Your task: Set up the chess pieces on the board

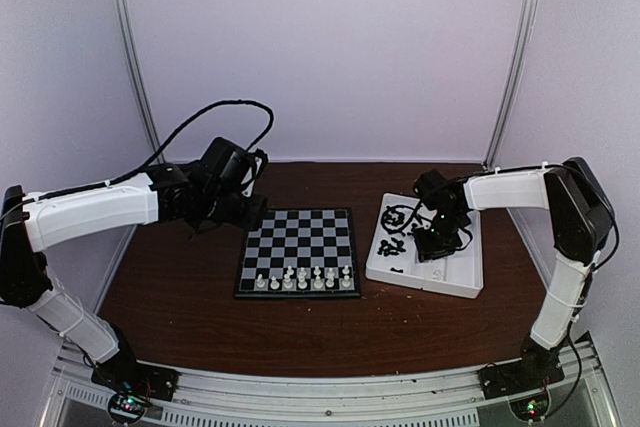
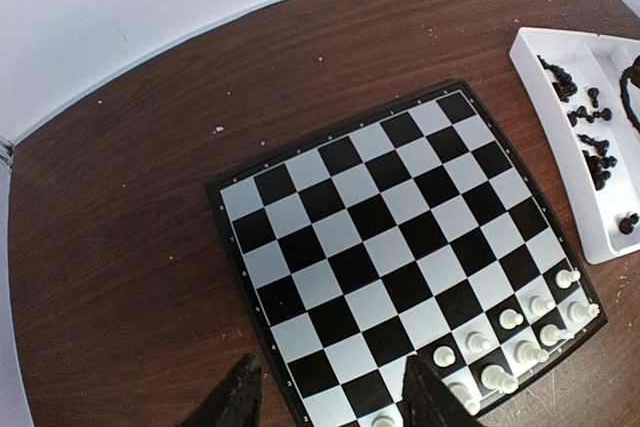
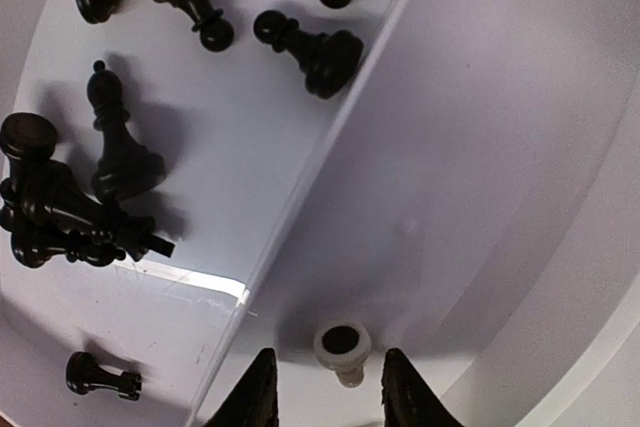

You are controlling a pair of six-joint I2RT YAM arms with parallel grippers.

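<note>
The chessboard (image 1: 297,230) lies mid-table, with white pieces (image 2: 527,352) standing along its front edge and a partial row of white pawns (image 2: 478,342) behind them. My left gripper hovers by the board's left side, fingers apart and empty. Over the white tray (image 1: 460,278), my right gripper is open. A white piece (image 3: 350,359) lies in the tray's right compartment, base facing up toward the camera; it appears between the open fingertips without visible contact. Black pieces (image 3: 122,162) lie loose in the left compartment.
A thin divider (image 3: 305,182) splits the tray, close to my right gripper's left finger. Tray walls rise around both compartments. Bare wooden table (image 1: 180,277) spreads left of the board and in front of it. The board's far rows are empty.
</note>
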